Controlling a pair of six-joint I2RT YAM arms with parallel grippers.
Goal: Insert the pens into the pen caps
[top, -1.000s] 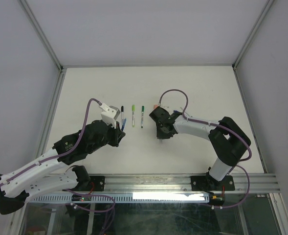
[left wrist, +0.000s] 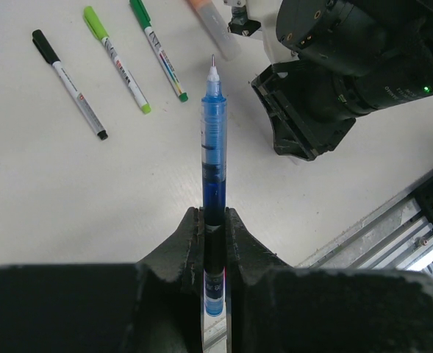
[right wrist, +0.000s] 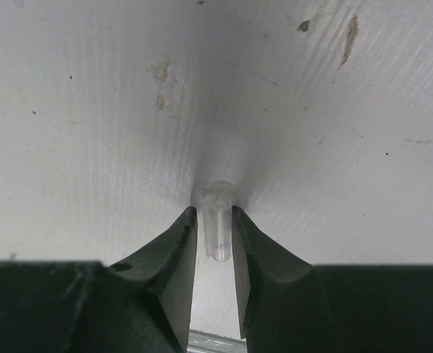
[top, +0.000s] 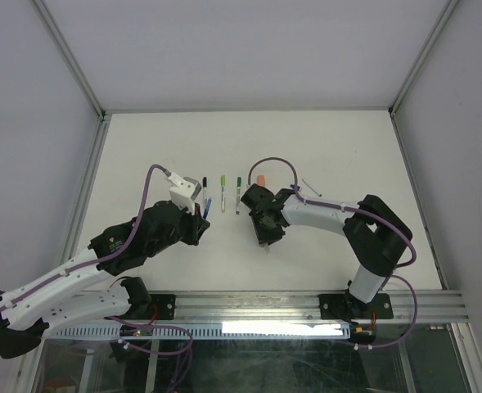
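An uncapped blue pen points tip-up from my left gripper, which is shut on it. A small clear cap lies on the white table in the right wrist view, between the fingertips of my right gripper, which is partly open and low over it. Black, light green and green pens lie on the table, with an orange item beside them, seen in the left wrist view.
A white pen lies at the back right, partly near the right arm. The table's far back is clear. The front rail borders the near edge.
My right arm has shifted a little left and toward the front, down at the clear cap. My left arm holds still with the blue pen.
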